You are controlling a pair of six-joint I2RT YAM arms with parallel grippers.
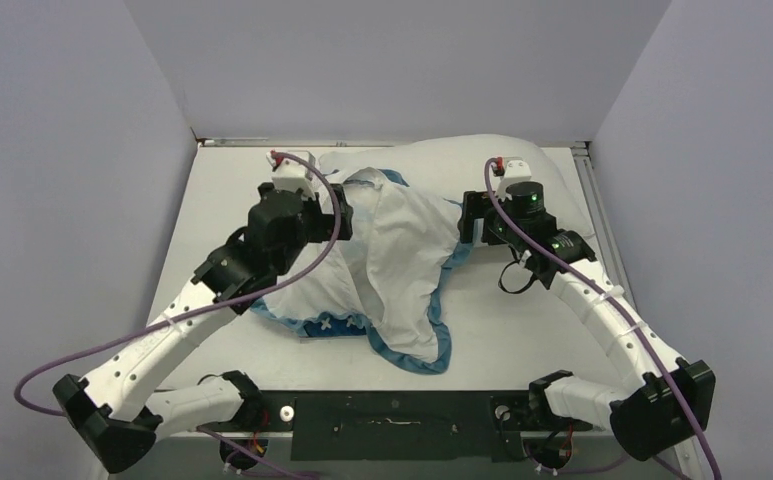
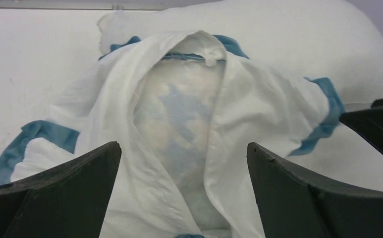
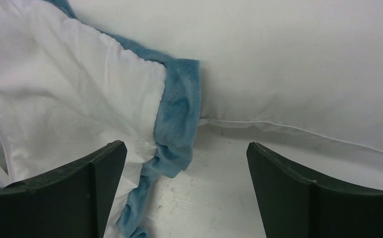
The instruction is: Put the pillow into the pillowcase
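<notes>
The white pillowcase with blue trim (image 1: pixel 402 270) lies rumpled and open across the middle of the table, over the white pillow (image 1: pixel 432 150), whose plain white bulk shows along the back and right (image 3: pixel 298 59). My left gripper (image 1: pixel 327 225) stands open above the pillowcase's left part; in its own view folded cloth lies below the open fingers (image 2: pixel 184 168). My right gripper (image 1: pixel 472 220) is open over the pillowcase's blue right edge (image 3: pixel 177 109), beside the pillow, with nothing held.
Bare table (image 1: pixel 522 330) shows at the front right and along the left side. Grey walls stand close on the left, right and back.
</notes>
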